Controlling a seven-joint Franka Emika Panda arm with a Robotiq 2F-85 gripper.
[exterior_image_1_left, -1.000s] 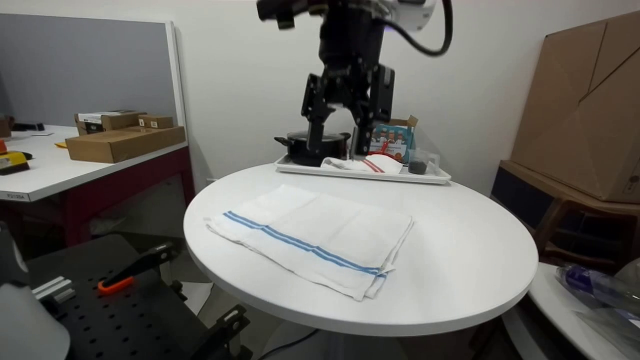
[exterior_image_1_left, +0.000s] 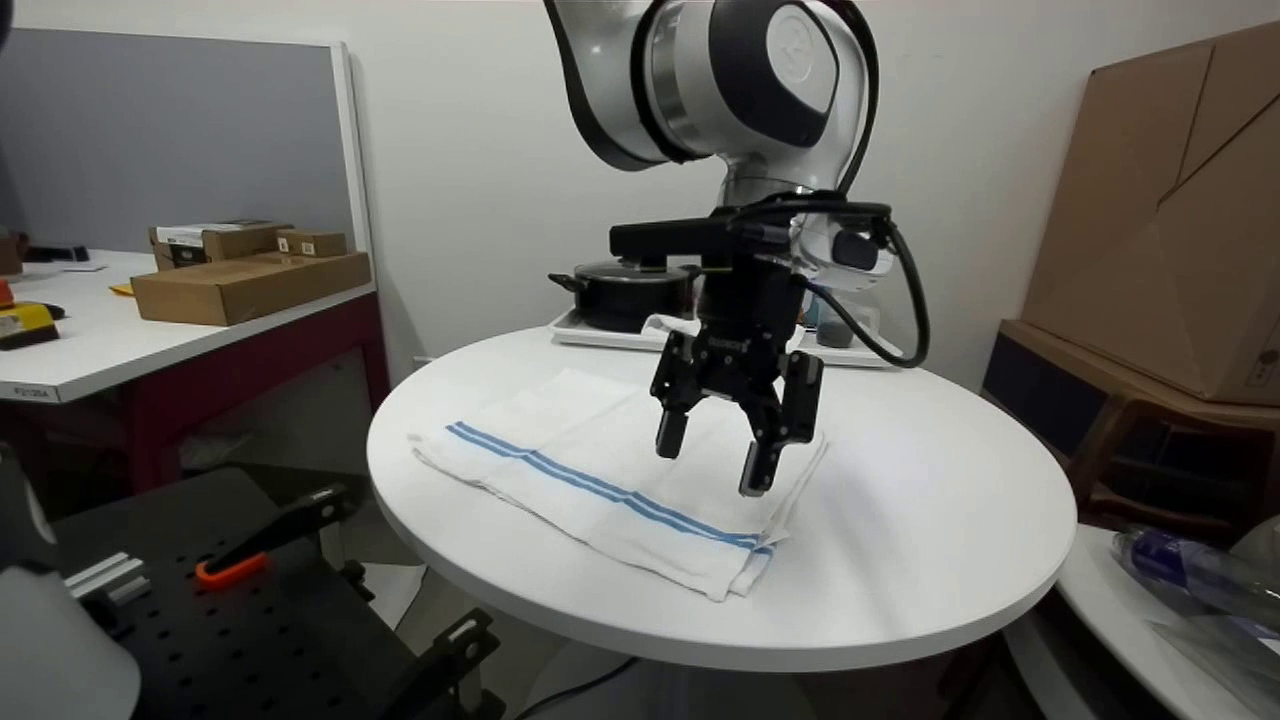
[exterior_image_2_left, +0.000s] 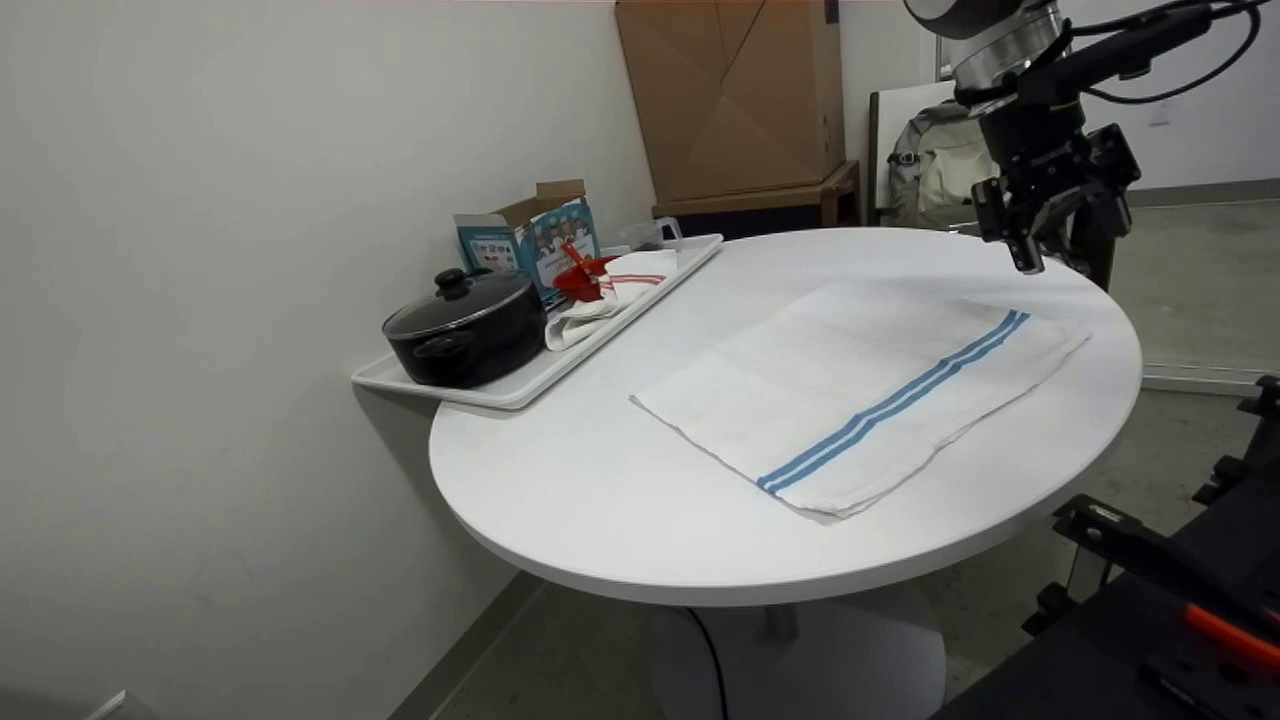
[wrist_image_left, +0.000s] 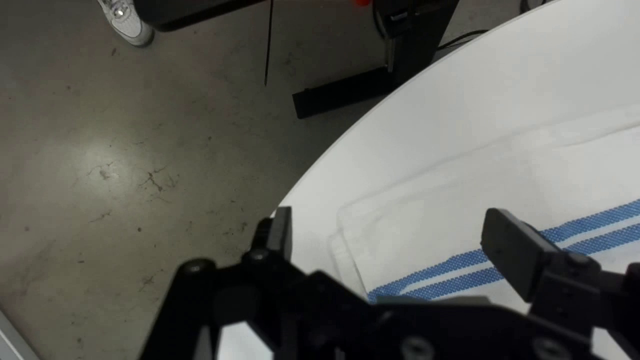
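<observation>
A white towel (exterior_image_1_left: 600, 462) with a double blue stripe lies folded and mostly flat on the round white table (exterior_image_1_left: 948, 528). In exterior view 1 my gripper (exterior_image_1_left: 708, 464) hangs in front of the towel's right part, open and empty, fingers pointing down. Exterior view 2 shows the gripper (exterior_image_2_left: 1038, 246) in the air at the far right, past the striped end of the towel (exterior_image_2_left: 840, 384). From the wrist, a corner of the towel (wrist_image_left: 444, 222) and its blue stripes show between and beyond the wide-apart fingers (wrist_image_left: 510, 252).
At the wall side of the table a white tray (exterior_image_2_left: 516, 394) bears a black lidded pot (exterior_image_2_left: 468, 330), a blue box (exterior_image_2_left: 564, 240), a red item (exterior_image_2_left: 584, 278) and a red-striped cloth (exterior_image_2_left: 630, 274). The table around the towel is clear.
My gripper has come down and a little to the right in exterior view 1, from above the tray to in front of the towel. The towel has not moved.
</observation>
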